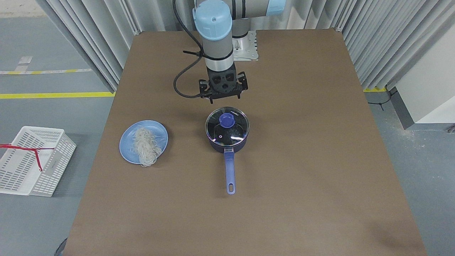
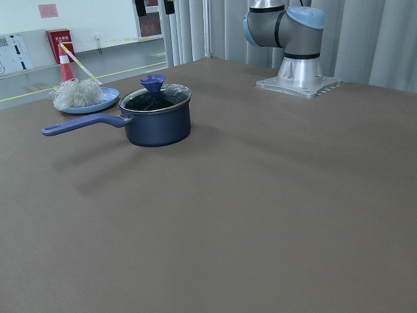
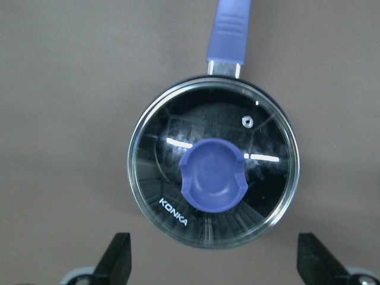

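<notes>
A dark blue saucepan [image 1: 217, 143] with a glass lid, a blue knob [image 3: 212, 175] and a long handle [image 2: 78, 122] stands mid-table. A blue plate [image 1: 126, 145] holding white noodle-like strands [image 1: 146, 148] lies to its left in the front view. My gripper [image 1: 225, 96] hangs above and just behind the pan. In the wrist view its two black fingers [image 3: 120, 258] are wide apart at the bottom, with nothing between them, and the lid is centred ahead of them.
The brown table [image 1: 320, 179] is clear right of and in front of the pan. The robot's base [image 2: 300, 88] is at the back. A white basket [image 1: 55, 170] stands on the floor beyond the left edge.
</notes>
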